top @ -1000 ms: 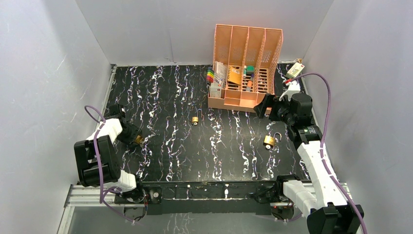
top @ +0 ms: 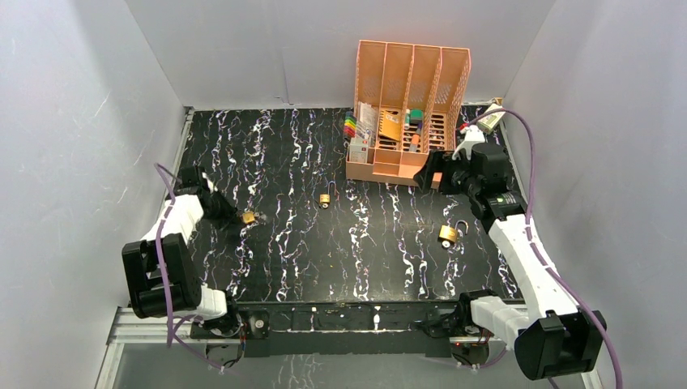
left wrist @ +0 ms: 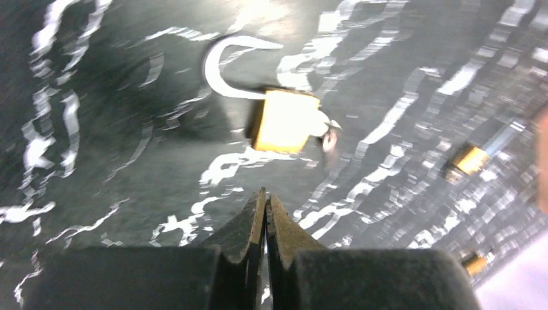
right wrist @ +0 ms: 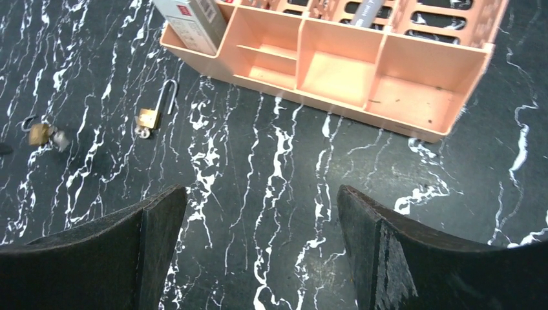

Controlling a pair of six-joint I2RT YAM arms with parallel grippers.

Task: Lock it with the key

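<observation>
My left gripper (top: 230, 215) is low at the table's left, shut, with nothing visible between its fingertips. Just beyond them lies a brass padlock (left wrist: 284, 119), its curved shackle showing, with a blurred silvery piece at one end. A middle padlock (top: 324, 199) has a long shackle and a small ring at its bottom. A larger padlock (top: 448, 234) with an open shackle lies at the right. My right gripper hangs open over bare table near the organizer's front, its fingers empty.
A peach organizer (top: 384, 170) with stationery and boxes stands at the back right, its top open. A small box (top: 491, 121) sits in the back right corner. The table (top: 275, 259) is clear at the middle front and back left.
My left gripper has lifted or drawn back slightly, uncovering the left padlock. Its fingers have just closed short of that padlock and missed it. My right arm has shifted a little to the left.
</observation>
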